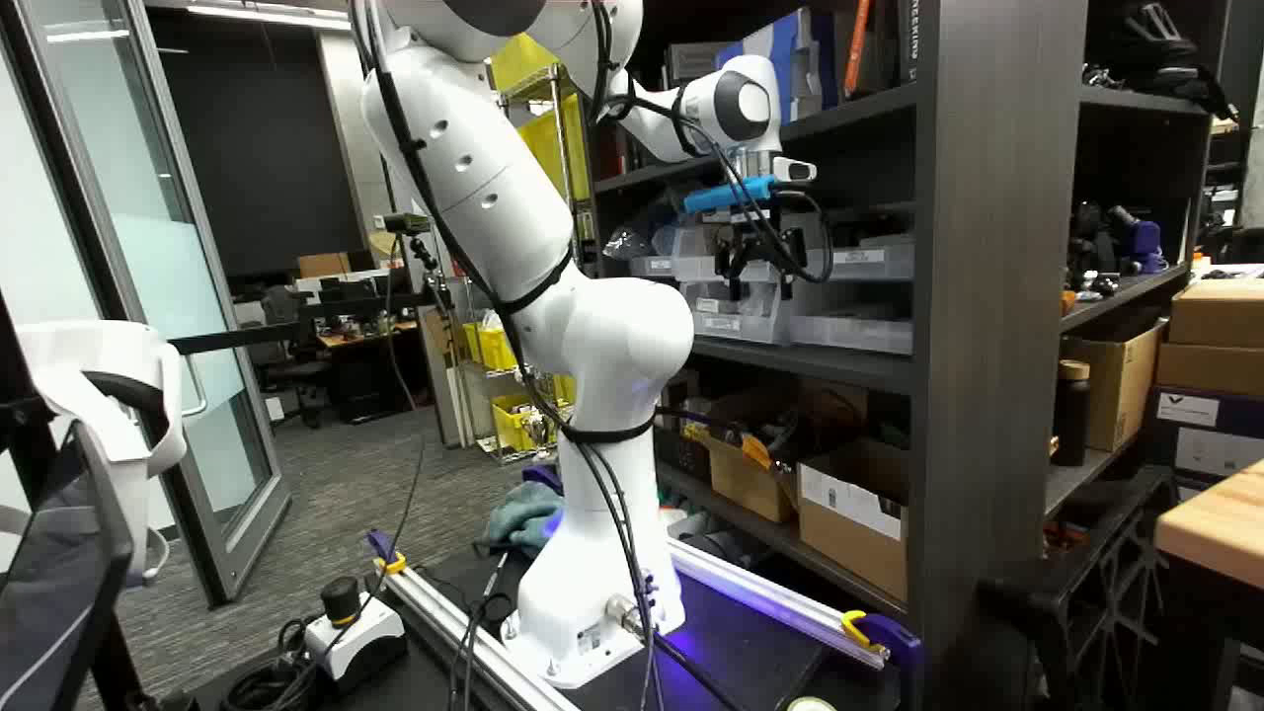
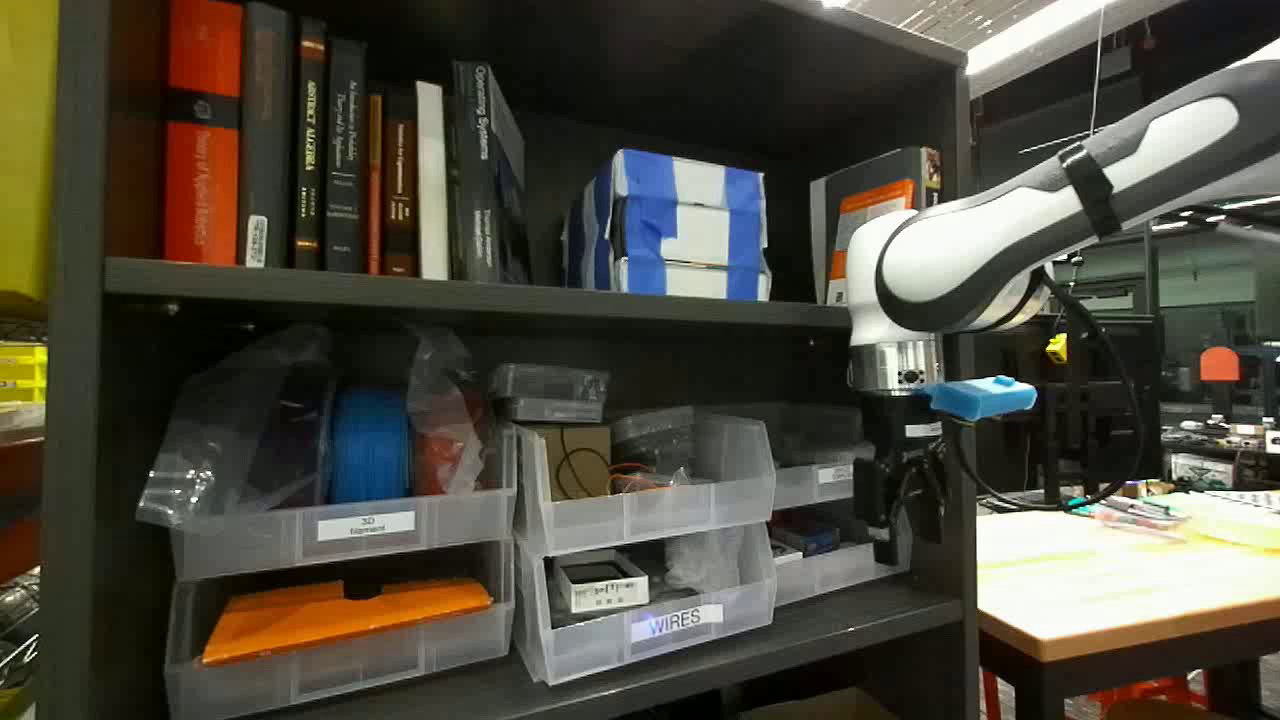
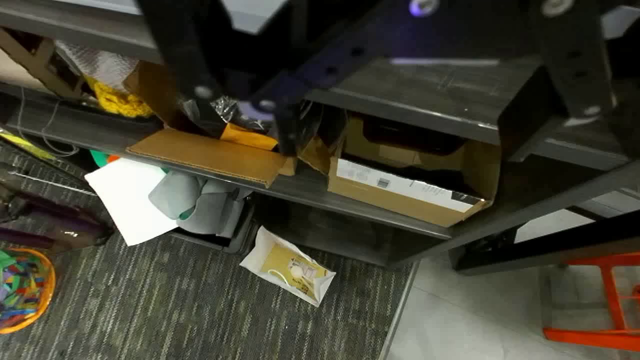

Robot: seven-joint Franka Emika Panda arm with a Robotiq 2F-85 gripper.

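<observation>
My gripper [image 1: 760,282] hangs pointing down in front of the shelf of clear bins, its two fingers apart and nothing between them. In the second exterior view the gripper [image 2: 902,540] is at the right end of that shelf, covering part of the right-hand bins [image 2: 840,571]. From the wrist, the open gripper spans the top of the picture, its black fingers [image 3: 288,129] wide apart. Beyond them, low in the bookcase, sits an open cardboard box [image 3: 405,195] with a white label strip.
Left along the shelf stand the WIRES bin [image 2: 678,622], an upper bin [image 2: 672,510] and a filament bin [image 2: 360,528]. Books [image 2: 204,156] and a blue-white box stack [image 2: 690,228] fill the shelf above. The bookcase side panel [image 1: 995,355] and a wooden table [image 2: 1116,588] lie rightward.
</observation>
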